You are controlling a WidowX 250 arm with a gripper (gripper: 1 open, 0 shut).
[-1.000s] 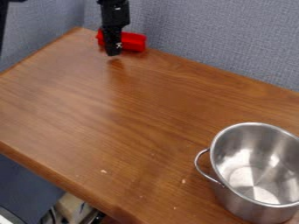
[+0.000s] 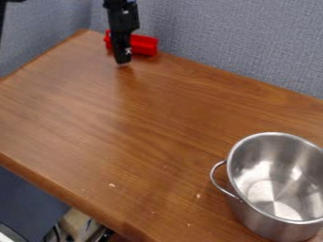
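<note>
My gripper (image 2: 123, 55) is at the back left corner of the wooden table (image 2: 127, 142), pointing down just in front of a red cylindrical object (image 2: 145, 44) that lies on its side against the back wall. The gripper looks shut, and I see nothing held between its fingers, though it partly hides the red object.
A steel pot (image 2: 278, 189) with a side handle stands at the front right. The middle of the table is clear. Grey padded walls line the back, and the table's front left edge drops off to a dark area below.
My gripper has shifted very slightly down and toward the front. The red object and the pot look unmoved.
</note>
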